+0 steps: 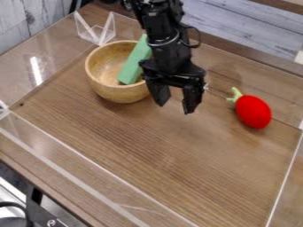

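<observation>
My black gripper (173, 95) hangs open over the middle of the wooden table, just right of a wooden bowl (104, 82). A green object (134, 61) sits in the bowl, partly behind the arm. A red vegetable with a short green stem (253, 112), perhaps a toy, lies on the right of the table. Nothing shows between the gripper's fingers.
The front and centre of the table (151, 168) are clear. A white frame-like object (95, 29) stands at the back left. A white wooden surface runs along the back right. A dark cable is at the lower left.
</observation>
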